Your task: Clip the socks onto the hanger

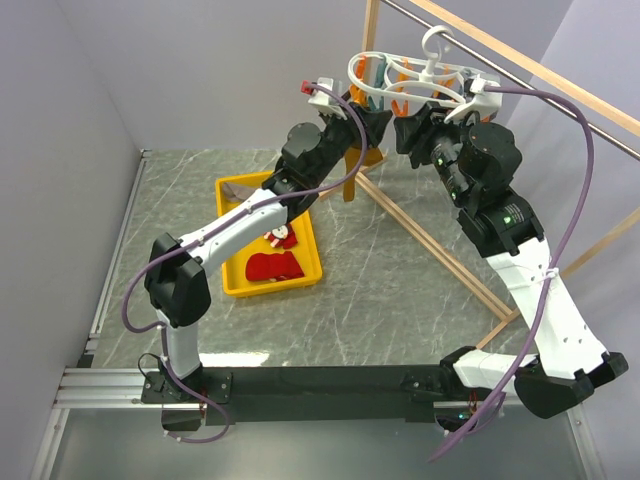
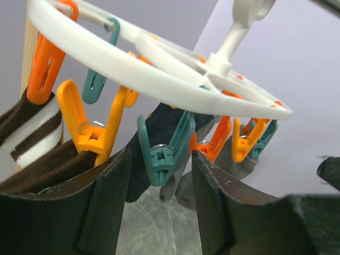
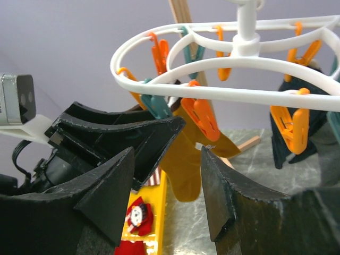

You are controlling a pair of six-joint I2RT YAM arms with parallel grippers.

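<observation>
The white ring hanger (image 1: pixel 352 72) hangs from a metal rail, with orange and teal clips around it. A mustard sock (image 3: pixel 182 175) dangles below its near-left side, beside my left gripper. In the left wrist view a brown-and-white striped sock (image 2: pixel 40 133) and dark socks (image 2: pixel 154 135) hang under the ring. My left gripper stands part open around a teal clip (image 2: pixel 161 154), a gap showing on either side. Under an orange clip (image 3: pixel 202 112), my right gripper is open with nothing between its fingers. What the left teal clip grips is unclear.
A yellow bin (image 1: pixel 313 250) on the grey floor holds a red knitted piece (image 1: pixel 273 266), a red item with a white face (image 1: pixel 281 236) and a brownish item (image 1: pixel 240 191). Wooden bars (image 1: pixel 430 240) slant right of it. The two grippers are close together.
</observation>
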